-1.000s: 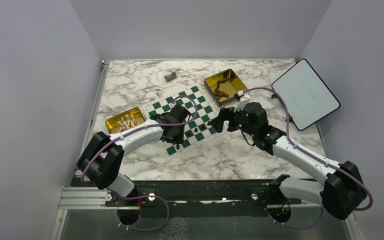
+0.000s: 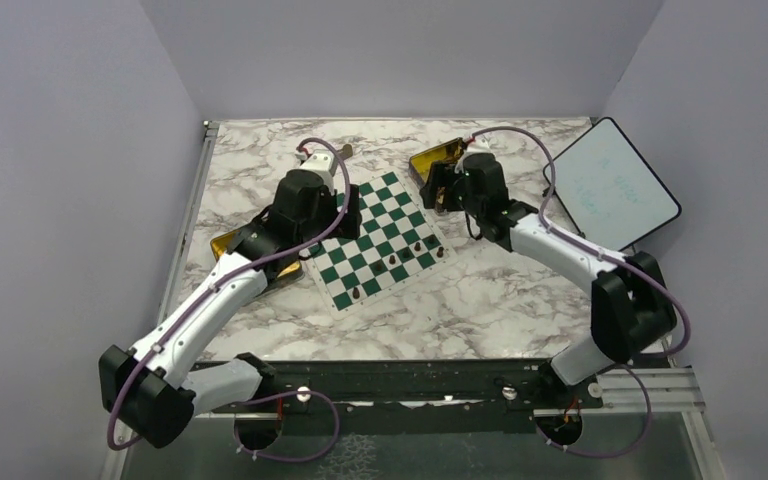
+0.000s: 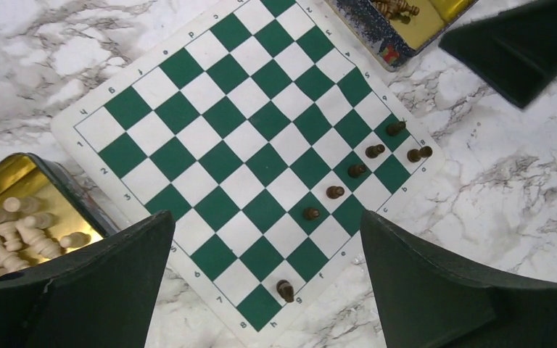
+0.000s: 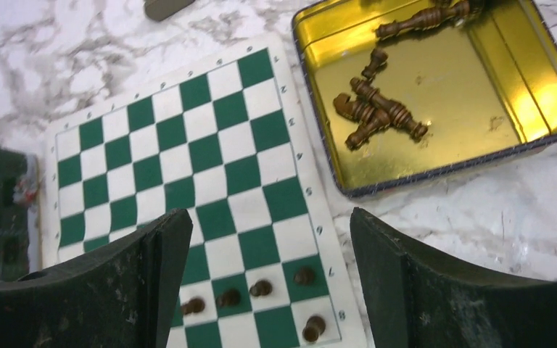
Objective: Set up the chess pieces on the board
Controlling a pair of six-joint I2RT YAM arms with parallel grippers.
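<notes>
A green-and-white board (image 3: 250, 156) holds several dark pieces near one edge, among them one (image 3: 285, 290) by a corner and another (image 3: 396, 128) at the other end. My left gripper hangs open over the board, nothing between its fingers. My right gripper is over the board's right side, beside the gold box (image 4: 457, 87) of brown pieces (image 4: 384, 109), its fingers apart and empty. Pale pieces (image 3: 25, 232) lie in another gold box (image 3: 58, 177) at the left.
A whiteboard (image 2: 612, 182) stands on the right. A small grey object (image 4: 163, 7) lies behind the board. The marble table's front is clear.
My left gripper has risen from the near corner of the board toward its back. My right gripper has moved backward toward the box of brown pieces.
</notes>
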